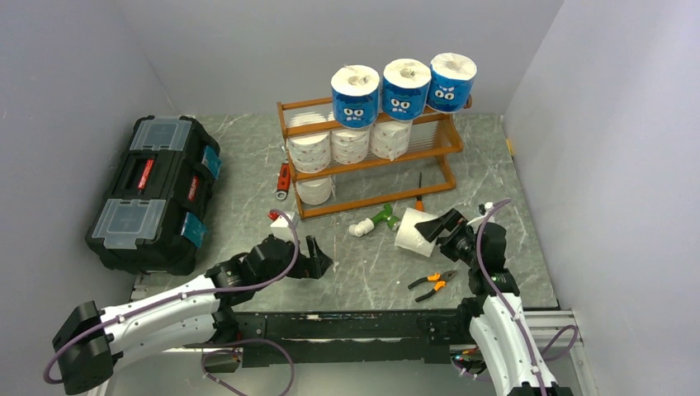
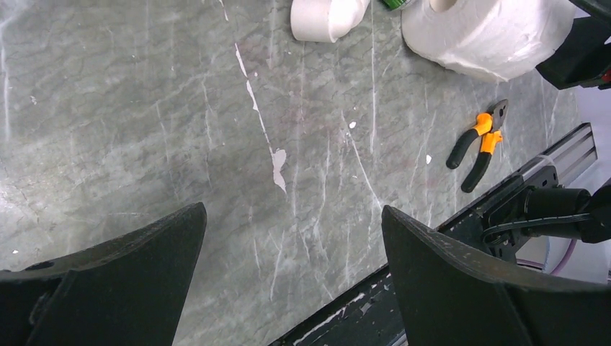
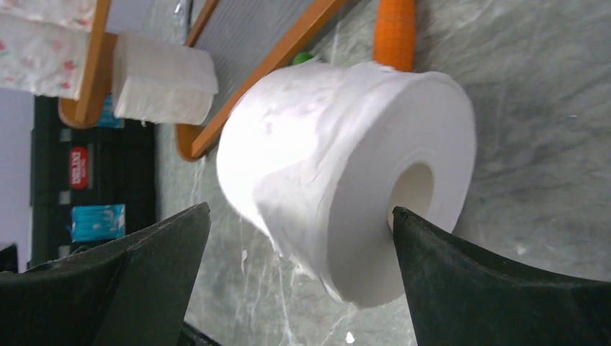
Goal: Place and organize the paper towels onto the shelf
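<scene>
A loose white paper roll (image 1: 414, 233) lies on its side on the table in front of the shelf. My right gripper (image 1: 439, 226) is open at its right end; in the right wrist view one finger (image 3: 461, 281) overlaps the edge of the roll (image 3: 295, 137) near its core hole. Over bare table my left gripper (image 1: 323, 257) stands open and empty. The wooden shelf (image 1: 376, 202) carries three blue-wrapped rolls (image 1: 406, 89) on top, three white rolls (image 1: 349, 147) on the middle level and one white roll (image 1: 314, 190) at the left of the bottom level.
A green and white pipe fitting (image 1: 376, 220) lies left of the loose roll, orange-handled pliers (image 1: 432, 285) in front of it. An orange screwdriver (image 1: 419, 203) is by the shelf's front, a red tool (image 1: 283, 181) at its left. A black toolbox (image 1: 157, 194) fills the far left.
</scene>
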